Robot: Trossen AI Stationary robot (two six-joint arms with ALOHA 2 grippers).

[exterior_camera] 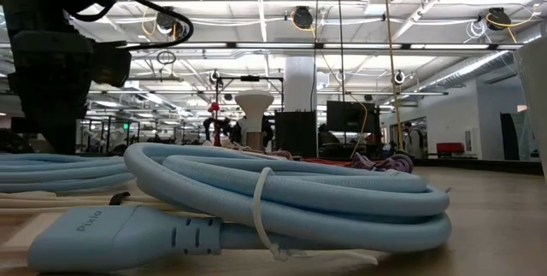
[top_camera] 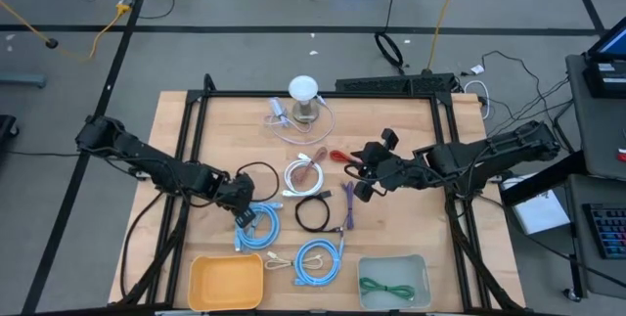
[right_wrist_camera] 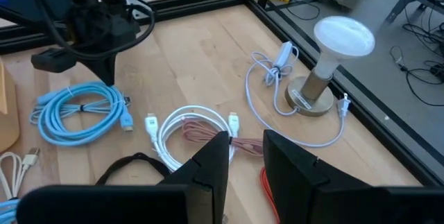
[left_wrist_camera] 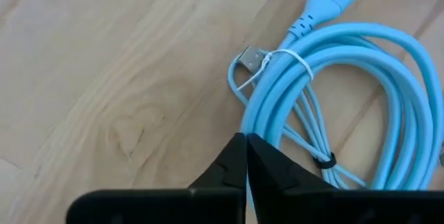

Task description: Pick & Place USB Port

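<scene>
A coiled light-blue cable (top_camera: 256, 241) lies on the left of the table; a thinner blue cable with a metal USB plug (left_wrist_camera: 252, 59) lies within its coil. My left gripper is shut, its fingertips meeting with nothing held. The coil (left_wrist_camera: 274, 78) rests on the table beyond those tips, partly hidden by the fingers. Over on the right, my right gripper stands open and empty above the table, the white cable (right_wrist_camera: 166, 123) and a brown cable (right_wrist_camera: 243, 144) beyond its fingers.
A yellow bin (top_camera: 227, 308) and a grey bin (top_camera: 364, 301) holding a green cable (top_camera: 387, 287) stand at the front. More cables lie mid-table, among them a second blue coil (top_camera: 299, 275) and a black one (top_camera: 298, 220). A lamp (top_camera: 304, 111) stands at the back.
</scene>
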